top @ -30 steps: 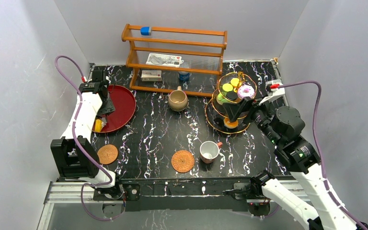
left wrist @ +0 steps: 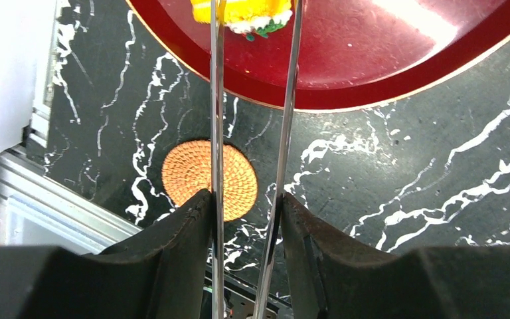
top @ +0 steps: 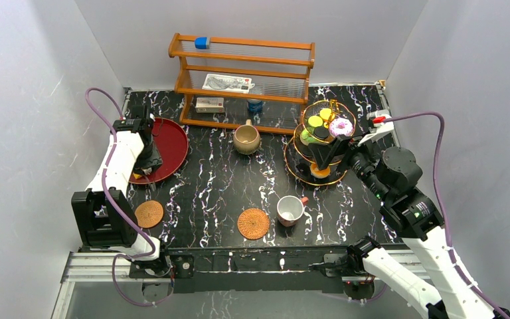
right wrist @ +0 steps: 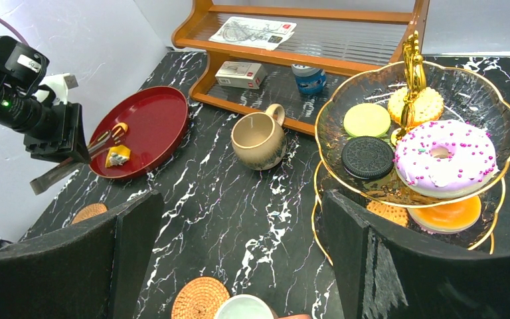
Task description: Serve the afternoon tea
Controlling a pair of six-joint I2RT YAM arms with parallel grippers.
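A red plate sits at the far left; my left gripper reaches over it with long metal tongs, part open, around a yellow cake piece with white and green edge. Whether it is gripped I cannot tell. A woven coaster lies below. A gold-rimmed tiered stand holds a donut, cookies and other sweets. My right gripper stands open beside it, nothing between its fingers. A beige mug stands mid-table; a white cup is beside an orange coaster.
A wooden rack with boxes and a blue can stands along the back. Walls border the left, back and right. The middle front of the table holds an orange coaster and a white cup.
The left arm and its tongs have shifted slightly toward the front and right over the red plate. The right arm has not moved.
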